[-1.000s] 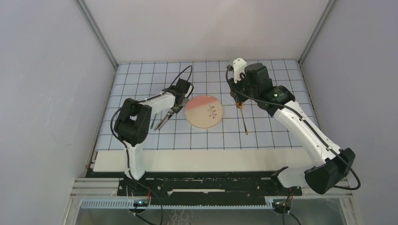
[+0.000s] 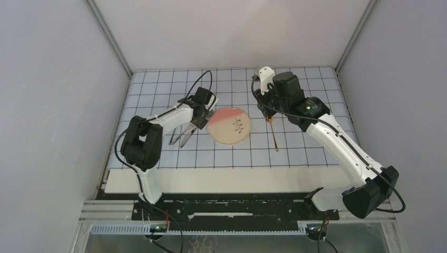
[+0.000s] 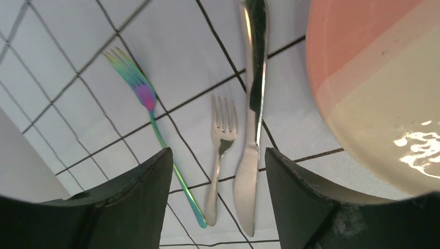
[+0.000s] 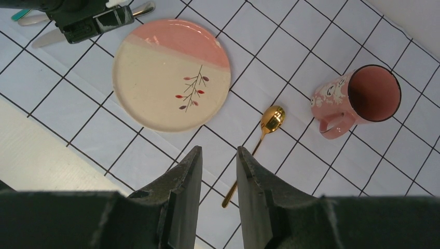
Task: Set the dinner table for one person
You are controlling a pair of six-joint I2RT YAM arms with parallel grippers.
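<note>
The round pink-and-cream plate [image 2: 229, 126] lies mid-table. To its left, in the left wrist view, a silver knife [image 3: 247, 181], a small silver fork [image 3: 216, 171] and a rainbow-coloured fork [image 3: 158, 129] lie flat on the cloth. My left gripper is above them, partly open and empty. A gold spoon [image 4: 271, 120] rests to the right of the plate. Beyond it stands a pink mug [image 4: 337, 101], largely hidden by the right arm in the top view. Over the spoon's side of the table my right gripper hangs part open, holding nothing.
A white gridded cloth [image 2: 229, 158] covers the table, with a bare pale strip [image 2: 226, 180] along its front edge. Clear cloth lies behind and in front of the plate. Walls close off both sides and the back.
The left arm has shifted slightly left. The knife's visible end now sits a little farther right, apart from the small fork. The right arm has barely moved; plate and spoon stay put.
</note>
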